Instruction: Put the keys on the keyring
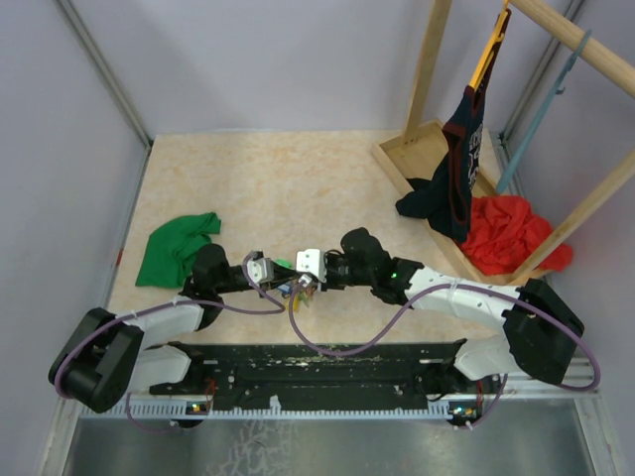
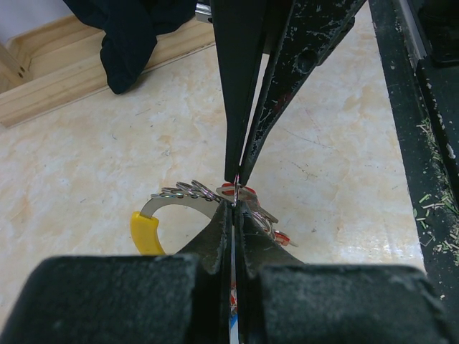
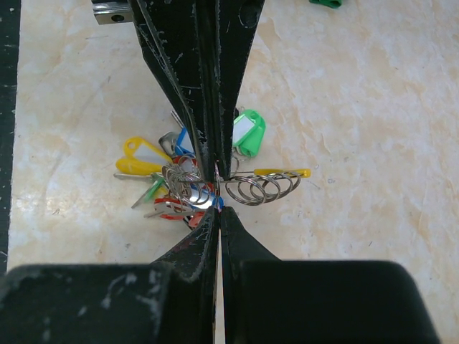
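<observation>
Both grippers meet at the centre in the top view. In the left wrist view my left gripper is shut at a thin upright metal piece, held where my right gripper's tips (image 2: 238, 179) also close on it. In the right wrist view my right gripper is shut on that piece too, facing the other tips. Wire rings (image 3: 265, 188) spread around it. Keys (image 3: 133, 177) and tags, yellow (image 3: 143, 152), green (image 3: 247, 136), blue and red, cluster behind; whether any key is threaded on the wire rings I cannot tell.
A green cloth (image 1: 169, 253) lies at left. At right stands a wooden frame with a tray (image 1: 417, 159), a dark hanging cloth (image 1: 446, 178) and red cloth (image 1: 506, 238). The table's back half is clear left of the wooden frame and tray.
</observation>
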